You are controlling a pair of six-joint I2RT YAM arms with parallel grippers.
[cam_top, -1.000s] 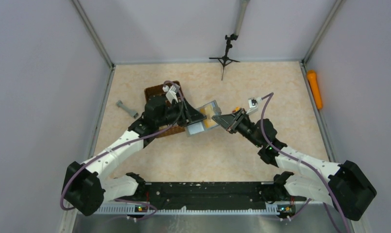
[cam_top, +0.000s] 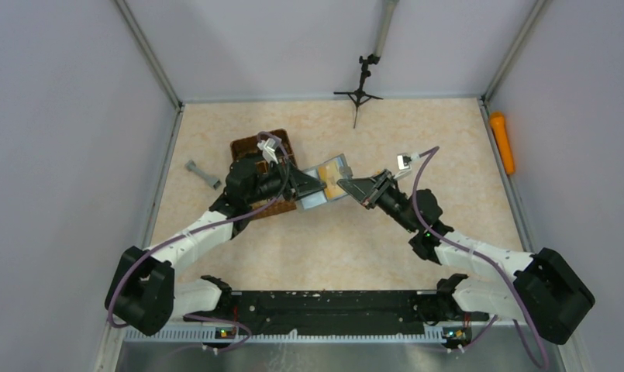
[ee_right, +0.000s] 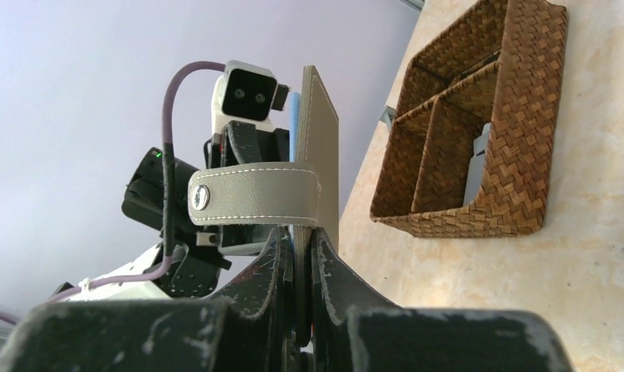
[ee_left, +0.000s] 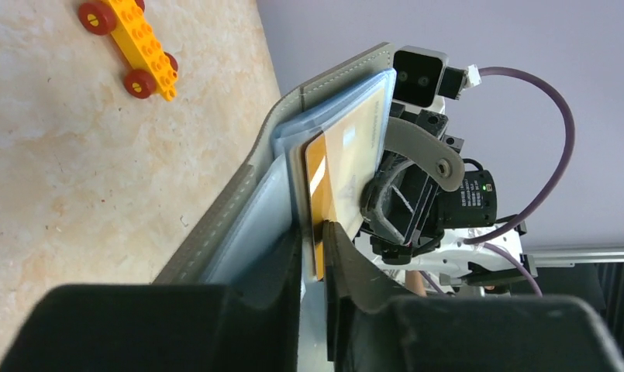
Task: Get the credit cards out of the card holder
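Note:
A grey card holder (ee_left: pixel 293 108) with clear sleeves stands opened out above the table, between the two arms. My right gripper (cam_top: pixel 341 184) is shut on its edge; in the right wrist view the holder's grey cover (ee_right: pixel 326 147) rises from between the fingers, its strap (ee_right: pixel 254 194) toward the camera. At the holder's inner side, my left gripper has its fingertips a little apart. A yellow-orange card (ee_left: pixel 318 182) shows in the sleeve, its lower edge reaching into that gap. One left fingertip lies over the card's face; whether both touch it is unclear.
A brown woven basket (ee_right: pixel 525 132) with compartments stands under the left arm, something grey inside. A yellow toy block car (ee_left: pixel 146 46) lies on the table beyond the holder. A grey tool (cam_top: pixel 204 175) rests at the left. The table's front middle is free.
Over the last second the left arm has shifted slightly. The right gripper and holder have hardly moved.

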